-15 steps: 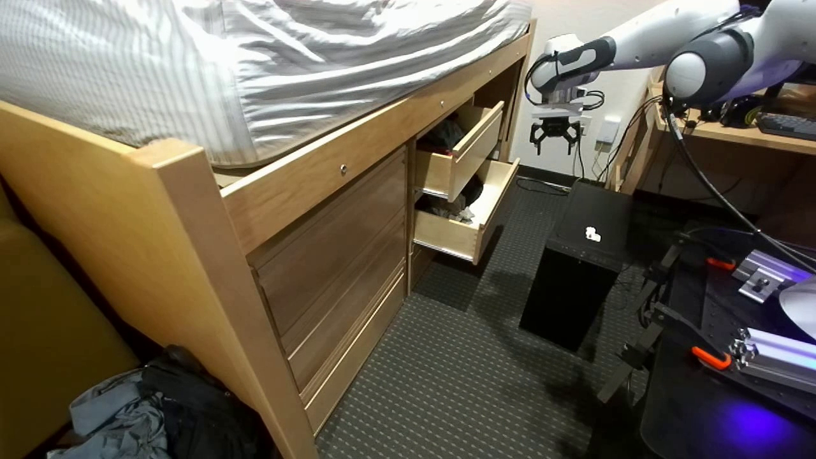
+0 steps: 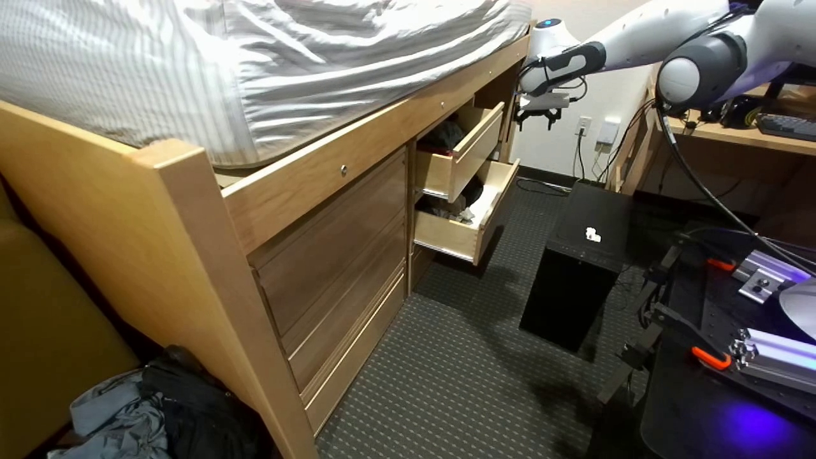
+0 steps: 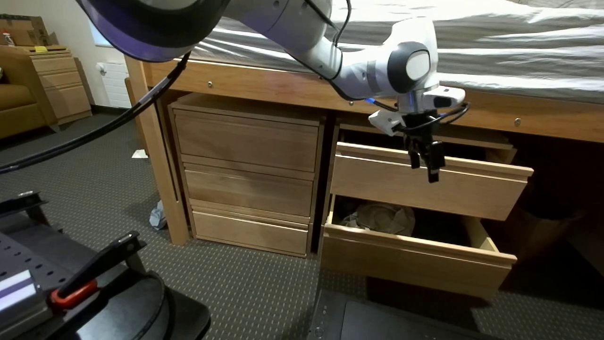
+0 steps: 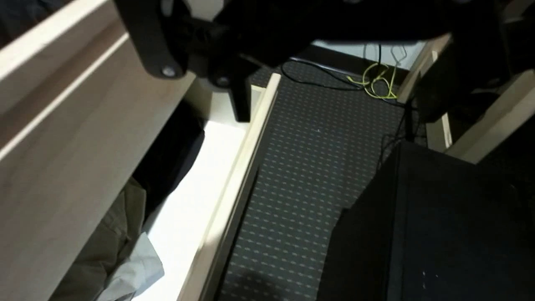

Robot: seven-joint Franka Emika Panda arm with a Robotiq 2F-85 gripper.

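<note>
Two wooden drawers under the bed stand pulled out, the upper drawer (image 3: pixel 430 184) above the lower drawer (image 3: pixel 413 258). Dark and tan cloth (image 3: pixel 385 219) lies in the lower one, with pale cloth (image 4: pixel 134 268) near its front in the wrist view. My gripper (image 2: pixel 537 122) is open, its fingers spread apart and nothing visible between them. It hangs beyond the upper drawer's far end in exterior view 1. From exterior view 2 the gripper (image 3: pixel 424 169) appears in front of the upper drawer's face; contact cannot be told. In the wrist view one finger (image 4: pixel 241 103) overlaps the lower drawer's far corner.
A black box (image 2: pixel 585 229) stands on the floor facing the drawers, with carpet (image 2: pixel 459 359) clear between. The bed rail (image 3: pixel 255 82) runs above the drawers. A closed set of drawers (image 3: pixel 246 141) is alongside. Cables (image 4: pixel 376 82) lie by the wall.
My gripper has moved left towards the bed and somewhat higher, and the wrist has tilted. Both drawers stand as they did. The fingers were apart before and still are.
</note>
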